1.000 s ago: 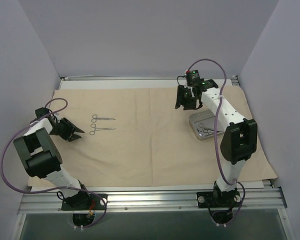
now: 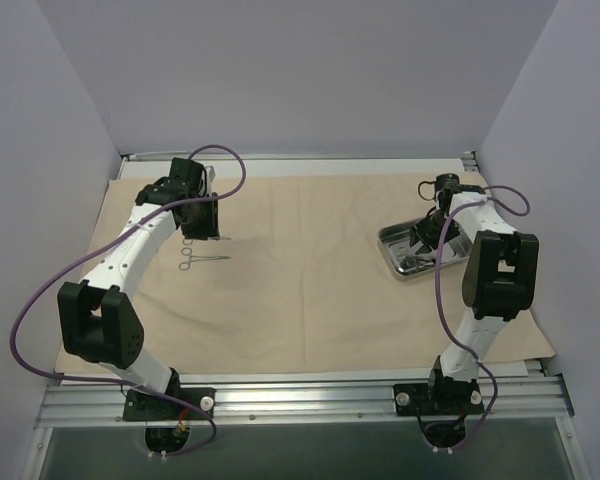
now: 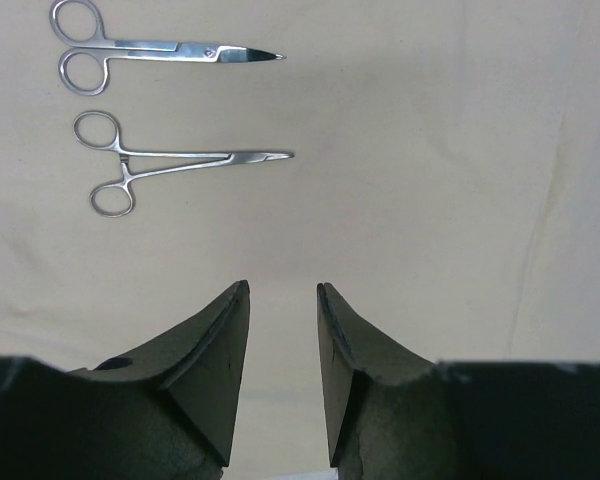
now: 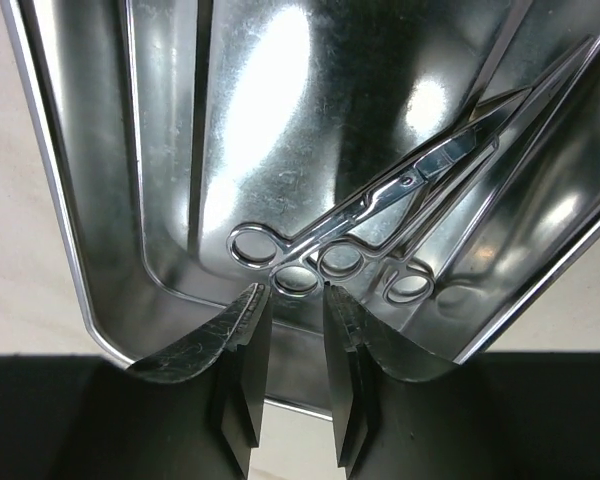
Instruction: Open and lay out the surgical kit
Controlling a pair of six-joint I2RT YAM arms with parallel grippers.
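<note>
In the left wrist view, scissors (image 3: 140, 50) and a clamp (image 3: 180, 160) lie side by side on the cloth. My left gripper hangs over them, its fingers parted and empty. The steel tray (image 4: 70, 250) fills much of the right wrist view; inside, scissors (image 4: 380, 195) and other ringed instruments (image 4: 410, 280) with long slim pieces lie in an overlapping pile. My right gripper is over the tray near the finger rings, fingers parted; whether they touch the rings I cannot tell.
The beige cloth (image 2: 300, 290) covers the table, bare in the middle and front. Side walls (image 2: 60, 200) flank the table. Purple cables loop over both arms.
The left arm has risen from the far left to above the laid-out instruments. The right arm has moved right and down from behind the tray to over its contents.
</note>
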